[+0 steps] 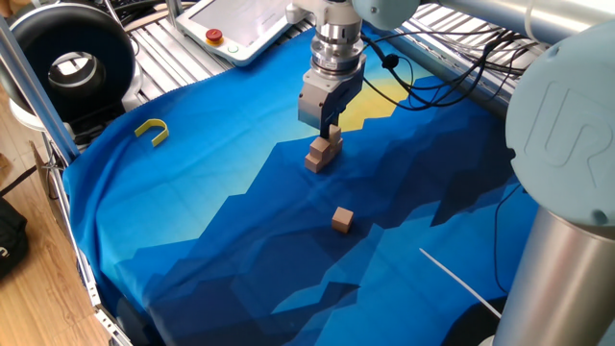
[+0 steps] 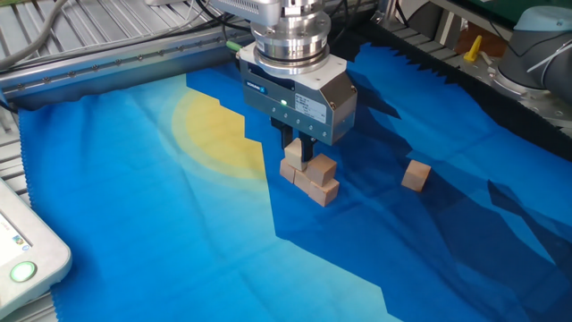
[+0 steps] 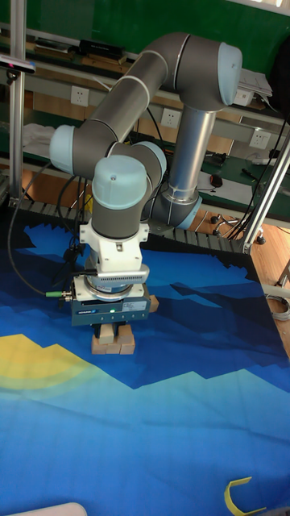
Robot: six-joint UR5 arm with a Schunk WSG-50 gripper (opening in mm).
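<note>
A small group of wooden blocks stands on the blue cloth, a lower row (image 2: 324, 193) with two blocks above it. One upper block (image 2: 323, 169) sits at the near right end. The other, a paler block (image 2: 296, 157), is at the far left end, between the two dark fingers of my gripper (image 2: 297, 150). These fingers stand about one block width apart, and the gripper looks shut on the pale block. It is low, right at the row, with no visible gap beneath the block. Apart from the group, a single wooden block (image 1: 342, 220) lies on the cloth.
A yellow curved piece (image 1: 152, 131) lies near the cloth's far left edge in exterior view 1. The tablet with a red button (image 1: 214, 37) rests beyond the cloth. A thin white rod (image 1: 459, 282) lies near the arm's column. Cloth around the blocks is otherwise clear.
</note>
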